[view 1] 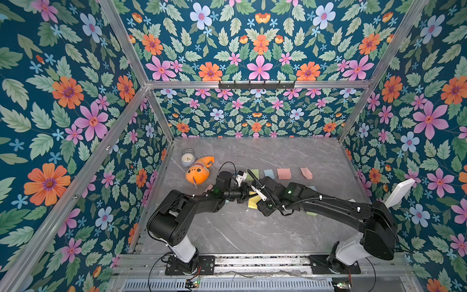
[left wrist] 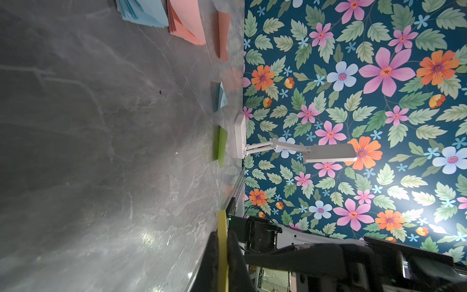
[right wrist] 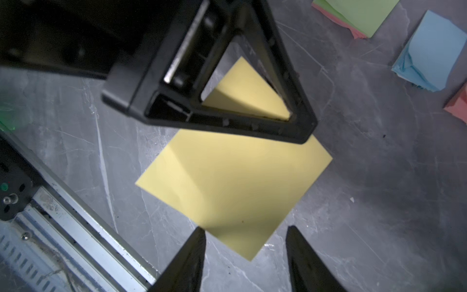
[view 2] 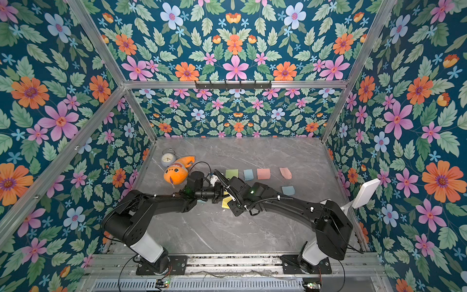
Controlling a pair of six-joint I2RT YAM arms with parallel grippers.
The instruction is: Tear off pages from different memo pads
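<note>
A yellow memo sheet [view 1: 252, 202] is held by my left gripper, shut on it and seen edge-on between its fingertips in the left wrist view. My right gripper is open just beside the sheet, its fingertips at the sheet's near corner. Nearby lie a green pad [right wrist: 360, 12], a blue pad [right wrist: 428, 48] and a pink pad [view 2: 263, 173].
An orange plush toy [view 1: 197, 172] and an alarm clock [view 1: 187, 157] stand at the back left. More notes, including a blue one [view 2: 288, 190], lie to the right. The front of the marble table is mostly clear.
</note>
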